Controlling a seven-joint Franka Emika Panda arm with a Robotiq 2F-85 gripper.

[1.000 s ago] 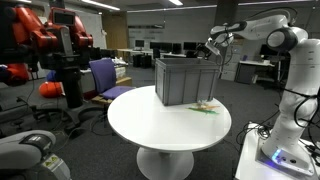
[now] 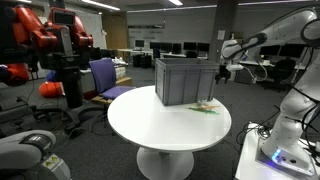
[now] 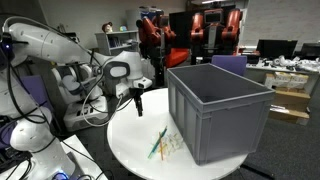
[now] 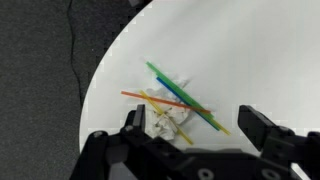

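My gripper stands open, its two dark fingers wide apart with nothing between them. In the wrist view it hangs above a small heap on the white table. A green stick (image 4: 164, 75), a blue stick (image 4: 171, 89), an orange stick (image 4: 139, 97) and a yellow stick (image 4: 181, 131) cross over one another. Crumpled whitish, see-through material (image 4: 158, 125) lies under and among them. From the second exterior view, the gripper (image 3: 137, 103) is clearly above the table, left of the sticks. Beside them stands a large grey bin (image 3: 205, 125).
The round white table (image 2: 150, 125) is bare over most of its front. The tall grey bin (image 2: 180, 85) rises at its back edge, close to the sticks, and its inside floor is hidden. Beyond the table are a purple chair (image 2: 104, 76) and red-and-black equipment (image 2: 50, 45).
The arm has come down and back from above the grey bin, and the gripper now hangs lower, to the bin's right in the first exterior view. Bin and sticks look unmoved.
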